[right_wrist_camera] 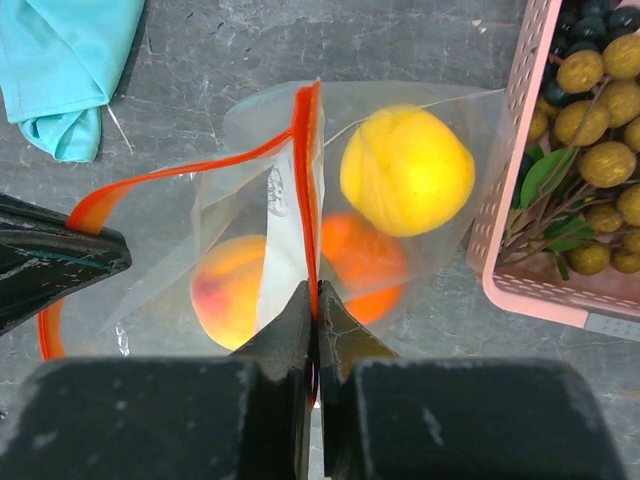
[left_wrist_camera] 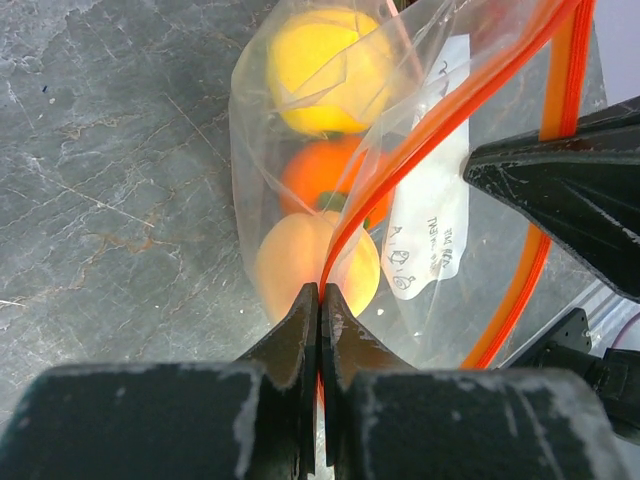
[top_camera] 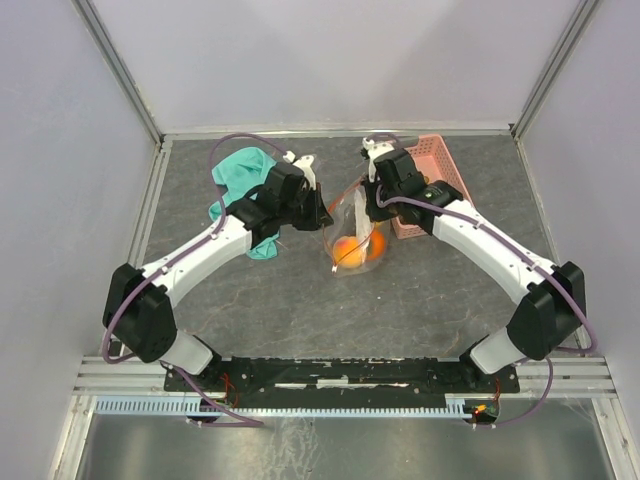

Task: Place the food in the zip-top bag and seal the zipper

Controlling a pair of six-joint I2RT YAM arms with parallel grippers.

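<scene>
The clear zip bag [top_camera: 352,258] with an orange zipper stands between the grippers. Inside are a yellow fruit [right_wrist_camera: 405,170], an orange [left_wrist_camera: 320,170], a peach [right_wrist_camera: 225,295] and a white label. My left gripper is shut on the bag's orange rim, beside the peach. My right gripper is shut at the other side of the rim, the orange zipper edge between its fingertips. The bag's mouth gapes between them.
A pink basket [right_wrist_camera: 530,300] of longan-like fruit and dark grapes sits at the back right, close beside the bag. A teal cloth [top_camera: 240,175] lies at the left. The front of the table is clear.
</scene>
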